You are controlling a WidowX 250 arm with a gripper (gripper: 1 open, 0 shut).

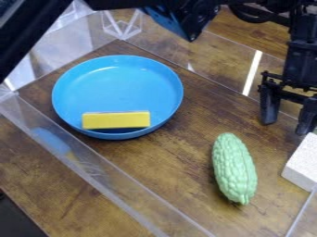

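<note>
The black gripper (287,107) is at the right edge, pointing down with its fingers apart, open, just above a white block (302,165) that is partly cut off by the frame. A yellow bar (117,120) lies in the front of a blue plate (118,79) at left. A pale green bumpy vegetable, like a bitter melon (234,168), lies on the wooden floor of the tray below and left of the gripper.
Clear plastic walls (87,194) border the wooden surface. A dark blurred arm part crosses the top left. The middle between plate and gripper is clear.
</note>
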